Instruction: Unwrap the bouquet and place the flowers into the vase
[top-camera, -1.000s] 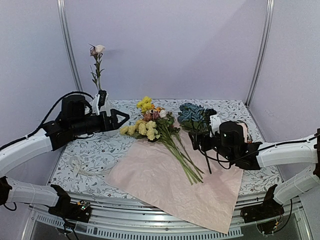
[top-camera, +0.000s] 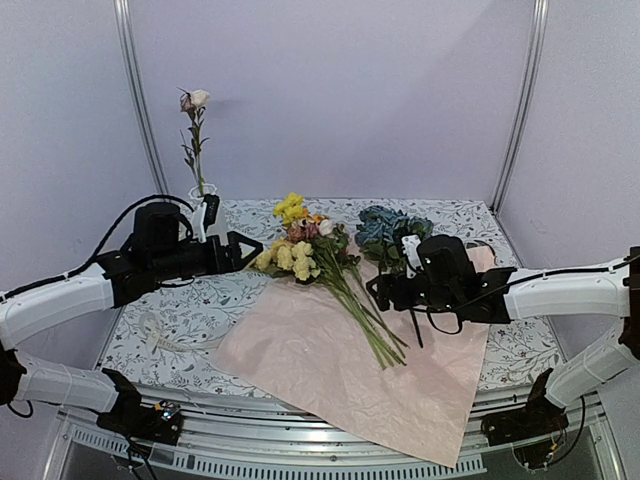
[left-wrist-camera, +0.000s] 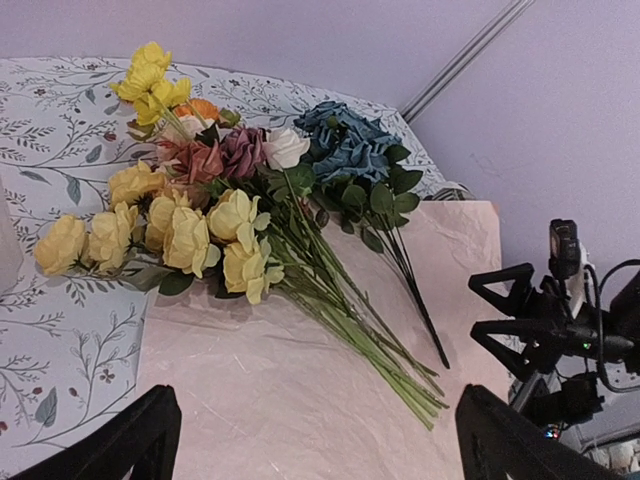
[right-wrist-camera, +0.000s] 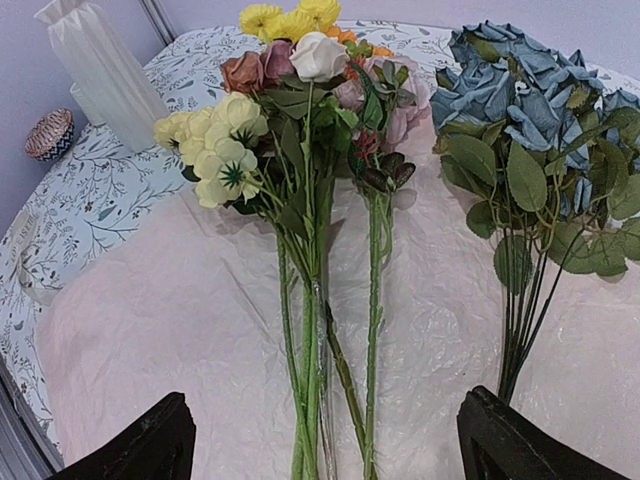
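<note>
A bunch of mixed flowers (top-camera: 303, 250), yellow, cream, mauve and white, lies on pink paper with its green stems (top-camera: 370, 322) toward the front. To its right lie blue flowers (right-wrist-camera: 535, 95) with dark stems (right-wrist-camera: 517, 320). The white vase (right-wrist-camera: 110, 70) stands at the back left; in the top view my left arm partly covers it, and a tall white rose (top-camera: 199, 98) rises there. My left gripper (top-camera: 252, 256) is open above the table, left of the cream blooms. Over the stems' right side, my right gripper (top-camera: 375, 293) also hangs open and empty.
The pink paper (top-camera: 330, 390) is bare at front left and hangs over the table's front edge. A clear strip (top-camera: 180, 343) lies on the table at left. Beside the vase sits a small patterned bowl (right-wrist-camera: 50, 134). Walls close the back and sides.
My right gripper has moved left and slightly down, toward the green stems. My left gripper has shifted a little to the right and downward. The flowers have stayed in place.
</note>
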